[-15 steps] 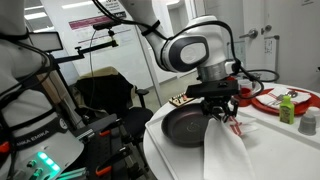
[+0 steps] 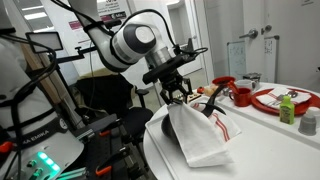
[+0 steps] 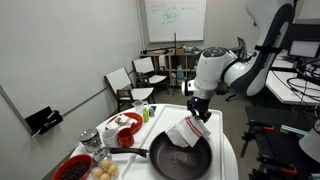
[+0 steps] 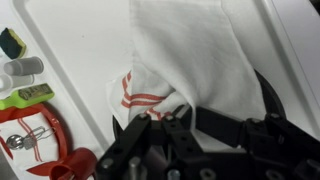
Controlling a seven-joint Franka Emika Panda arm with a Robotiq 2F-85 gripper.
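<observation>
A white towel with red stripes (image 2: 205, 135) hangs bunched from my gripper (image 2: 180, 98), whose fingers are shut on it. The cloth drapes over the dark frying pan (image 3: 180, 160) and spills onto the table on one side. In the wrist view the towel (image 4: 185, 50) runs from between the fingers outward across the white tabletop, its striped part folded beside the fingers. Only part of the black pan rim (image 4: 268, 95) shows there, the rest being under the cloth and the gripper.
On the white table, a red plate (image 2: 285, 98) holds another cloth. A green bottle (image 2: 287, 109) and a grey cup (image 2: 308, 124) stand near it, with a red mug (image 2: 241, 96) close by. The pan handle (image 3: 122, 151) sticks out. Table space at the right front is clear.
My gripper has moved left in exterior view 1, carrying the towel from the pan's right side to over the pan.
</observation>
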